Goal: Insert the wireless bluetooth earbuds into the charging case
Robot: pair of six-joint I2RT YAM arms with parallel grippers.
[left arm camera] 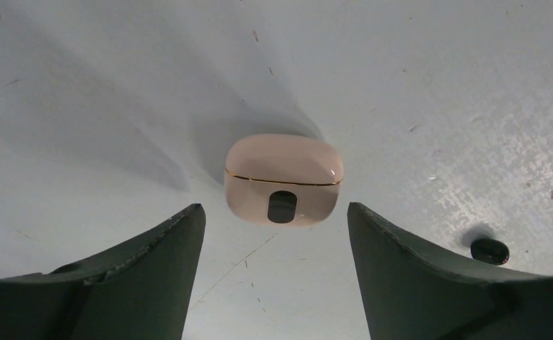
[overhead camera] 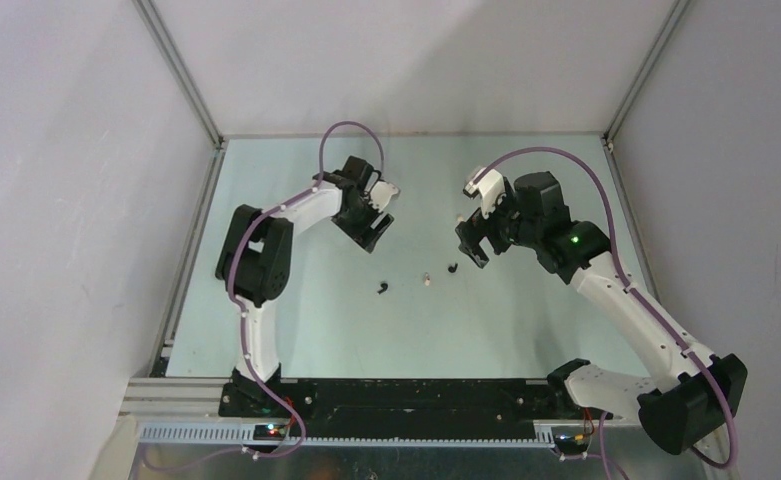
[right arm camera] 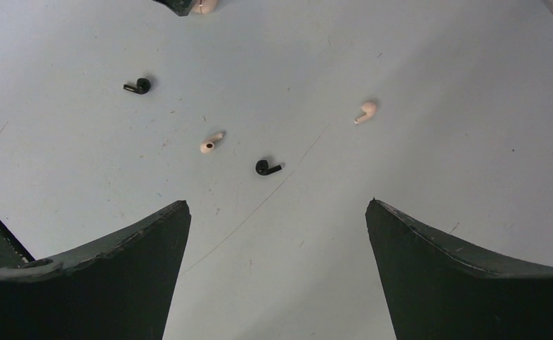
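A pale pink charging case (left arm camera: pixel 282 157), lid closed, with a dark oval on its front, sits on the table in the left wrist view. My left gripper is open above it, its fingertips apart on either side and not touching it. In the right wrist view two pale earbuds (right arm camera: pixel 208 146) (right arm camera: pixel 368 110) and two black earbuds (right arm camera: pixel 143 85) (right arm camera: pixel 262 168) lie loose on the table. My right gripper hangs open above the table with nothing between its fingers. From above, the left gripper hides the case.
One black earbud (left arm camera: pixel 490 251) is close to the left gripper's right finger. The pale table (overhead camera: pixel 406 340) has free room at its front and middle. Walls (overhead camera: pixel 406 70) close in the back and sides.
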